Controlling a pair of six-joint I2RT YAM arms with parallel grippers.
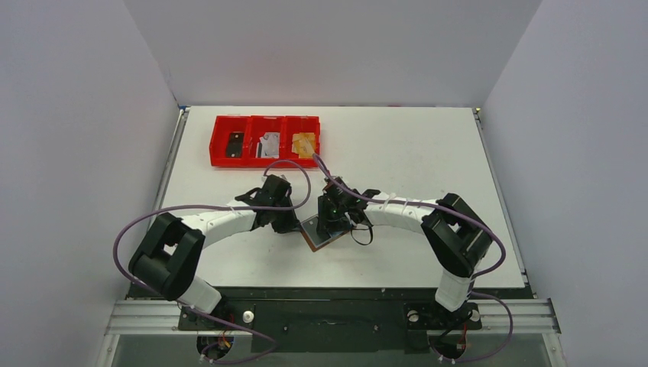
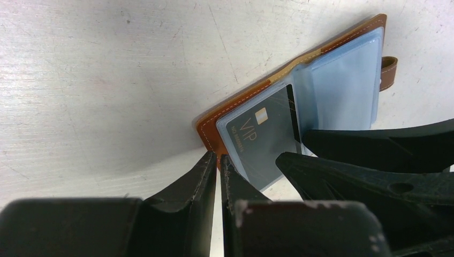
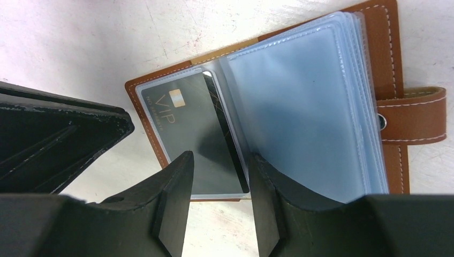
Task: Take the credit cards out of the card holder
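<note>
The brown card holder (image 3: 400,59) lies spread open on the white table, its clear bluish sleeves folded to the right. A dark grey VIP card (image 3: 193,123) sits in the left clear sleeve. At the holder's left edge is my left gripper, its fingertips only a narrow gap apart, with part of the brown border showing between them. My right gripper stands open over the card, one fingertip above the grey face and the other near the fold. No card is between its fingers. In the top view the arms partly cover the holder.
A red tray (image 1: 226,162) with three compartments stands at the back left, holding a dark item, cards and yellowish pieces. The two grippers are close together over the holder. Table space (image 1: 413,145) is free at the back right.
</note>
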